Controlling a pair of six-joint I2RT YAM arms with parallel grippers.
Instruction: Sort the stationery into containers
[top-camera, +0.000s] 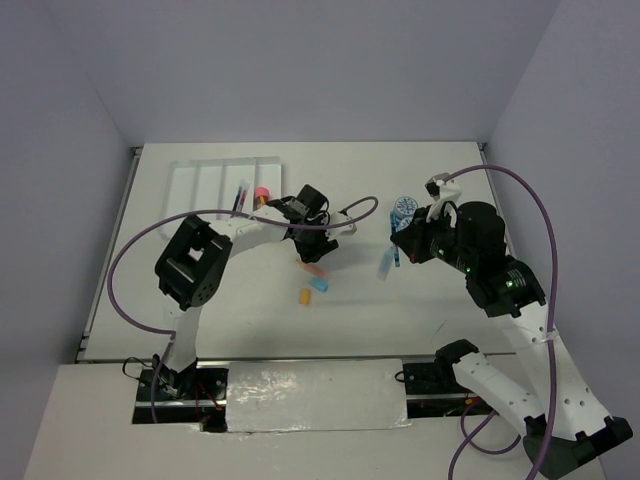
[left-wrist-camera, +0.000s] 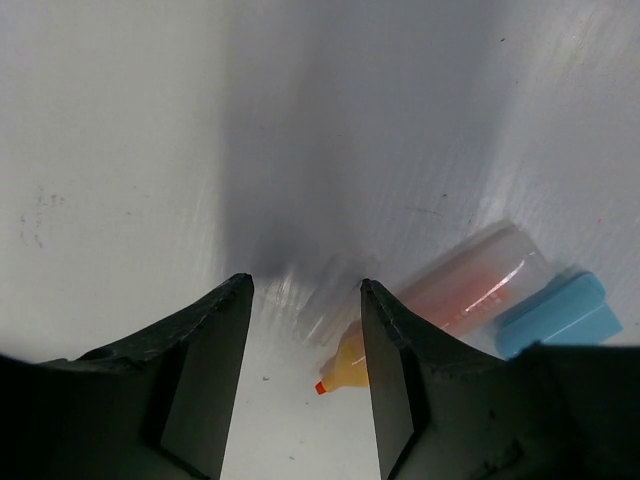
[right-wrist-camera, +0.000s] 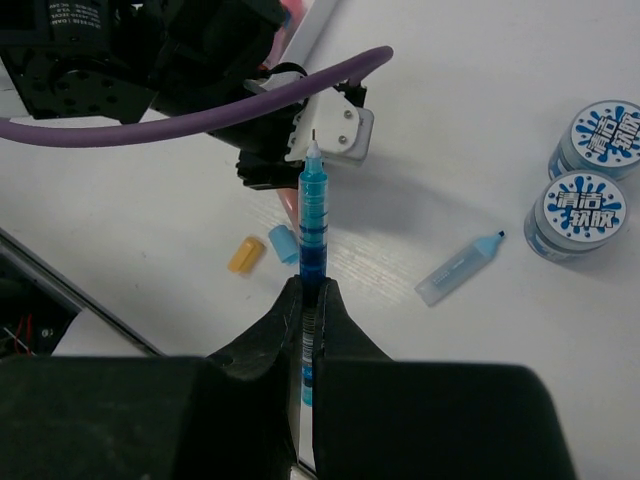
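Observation:
My right gripper is shut on a slim blue pen (right-wrist-camera: 313, 215), held upright in the right wrist view. Part open, with a small clear cap between its fingers, my left gripper hovers just above the table. Its right finger (left-wrist-camera: 385, 365) overlaps the orange tip of a clear-bodied marker (left-wrist-camera: 470, 285) in the left wrist view. A light blue cap (left-wrist-camera: 560, 315) lies beside that marker. On the table there is also a yellow cap (top-camera: 305, 296), and a pale blue marker (right-wrist-camera: 462, 268) lies apart to the right. The white divided tray (top-camera: 208, 165) holds several items.
Two round jars with blue-and-white lids, a farther jar (right-wrist-camera: 608, 135) and a nearer jar (right-wrist-camera: 578, 215), stand close together right of the pale blue marker. The table's front middle is clear. A purple cable (top-camera: 250, 212) loops over the left arm.

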